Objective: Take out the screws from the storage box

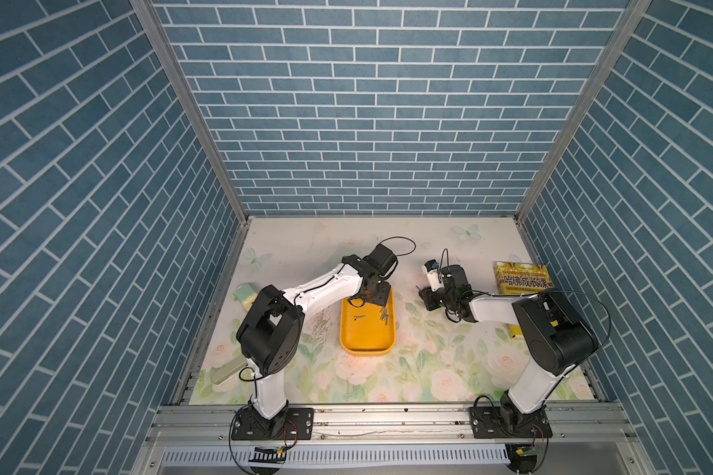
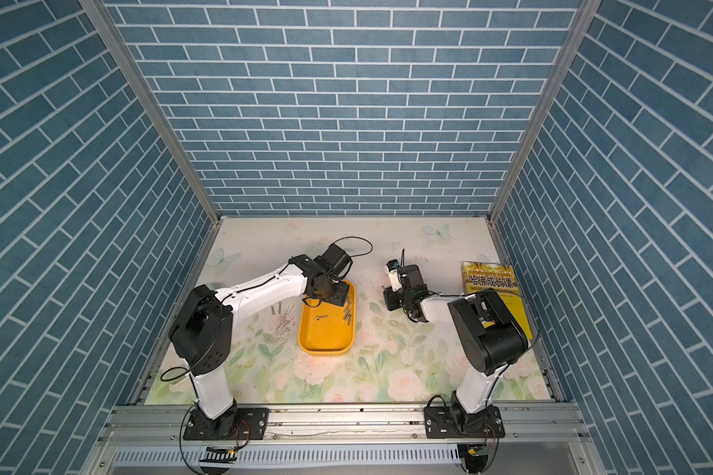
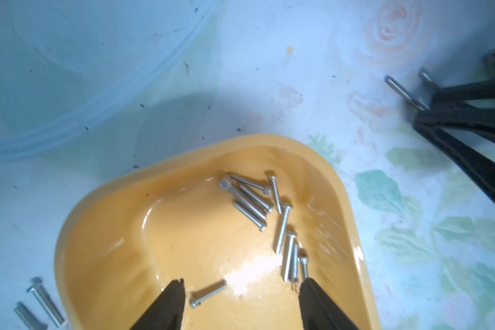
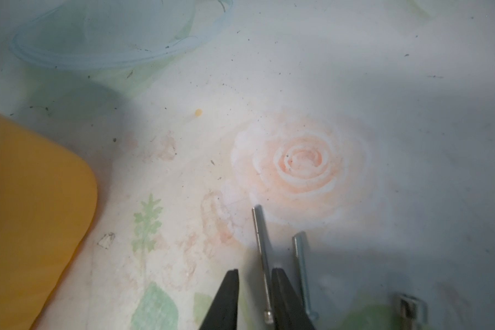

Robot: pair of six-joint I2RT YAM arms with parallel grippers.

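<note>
Several screws [image 3: 283, 225] lie in the orange storage box [image 1: 367, 339], mostly along its far right, with one screw [image 3: 206, 294] apart near the middle. My left gripper is above the box, fingers apart, nothing between them. Two screws [image 3: 41, 297] lie on the table left of the box in the left wrist view. My right gripper is low on the table right of the box, fingers a little apart beside two long screws [image 4: 302, 275]; a further metal piece [image 4: 411, 308] lies to their right.
A yellow book [image 2: 487, 277] lies at the right side. A small pale green object [image 1: 244, 294] and a pale green bar [image 1: 228, 368] lie at the left. The back of the table is mostly clear.
</note>
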